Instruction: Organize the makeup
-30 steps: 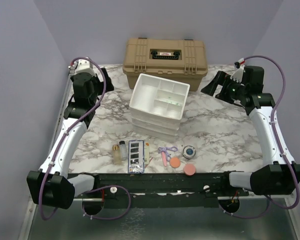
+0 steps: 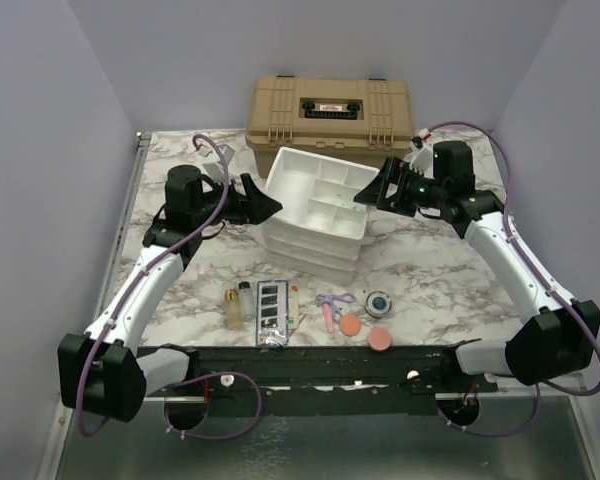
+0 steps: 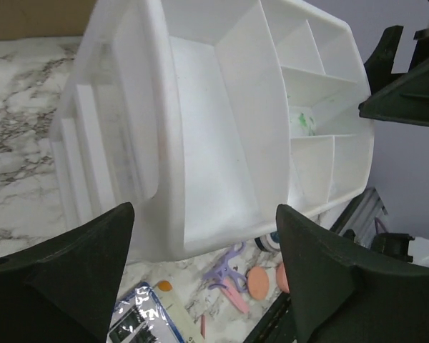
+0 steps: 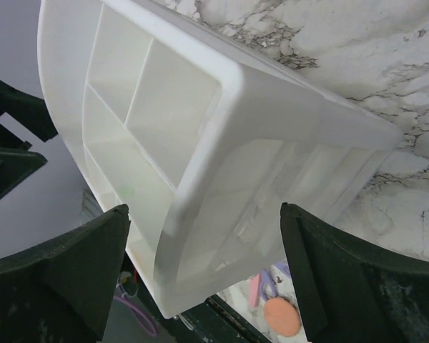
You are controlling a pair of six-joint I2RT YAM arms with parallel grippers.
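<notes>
A white plastic organizer [image 2: 299,190] with compartments stands upright at mid-table. My left gripper [image 2: 267,207] is at its left wall, fingers apart either side of the near-left corner in the left wrist view. My right gripper [image 2: 371,200] is open at its right wall, the rim between its fingers in the right wrist view. Along the front lie bottles [image 2: 234,309], a packet [image 2: 273,313], pink-handled item [image 2: 329,317], lilac scissors [image 2: 334,298], orange puff [image 2: 349,324], pink compact [image 2: 378,338] and round tin [image 2: 378,304].
A large tan toolbox [image 2: 330,110] stands along the back, behind the organizer. Bare marble table [image 2: 430,280] shows to the right and left. The dark front edge of the table runs just below the items.
Both arms have moved inward toward the organizer: my left gripper from the back left, my right gripper from the right. The organizer and items look unchanged.
</notes>
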